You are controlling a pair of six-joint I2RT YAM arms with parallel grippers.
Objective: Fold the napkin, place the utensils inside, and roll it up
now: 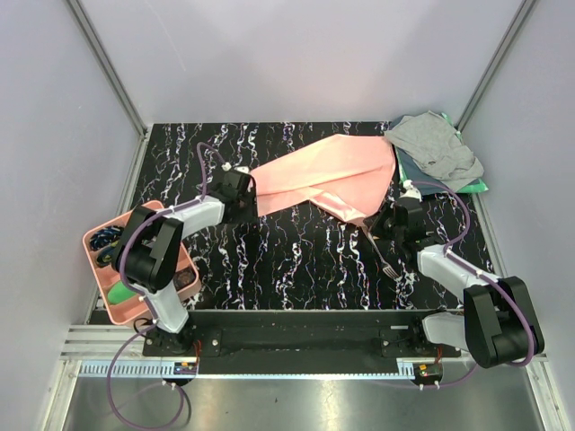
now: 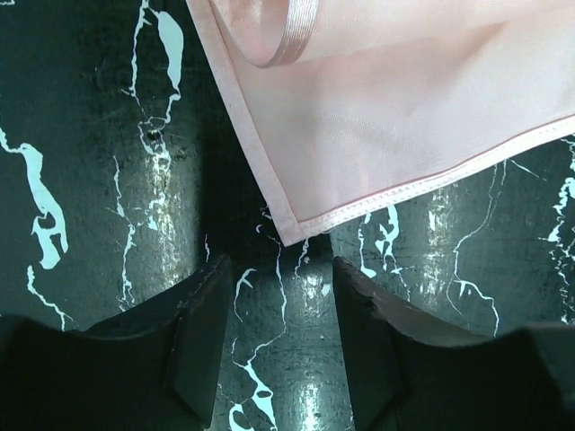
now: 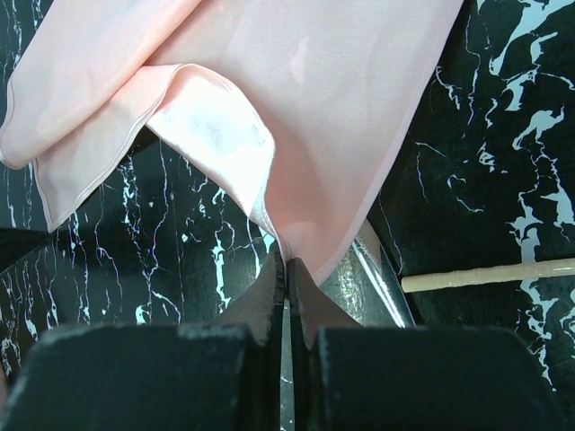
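The pink napkin (image 1: 323, 171) lies partly folded across the middle back. In the left wrist view its hemmed corner (image 2: 292, 215) lies just beyond my left gripper, which is open with bare table between its fingers. My right gripper is shut at the napkin's lifted, curled edge (image 3: 234, 153), whose tip reaches the fingertips. A fork (image 1: 386, 268) lies under that end of the napkin, and a thin wooden stick (image 3: 485, 276) lies beside it in the right wrist view.
A pink bin (image 1: 126, 310) with assorted items stands at the left. A stack of folded cloths (image 1: 431, 148), grey on top, lies at the back right. The front middle of the dark marbled table is clear.
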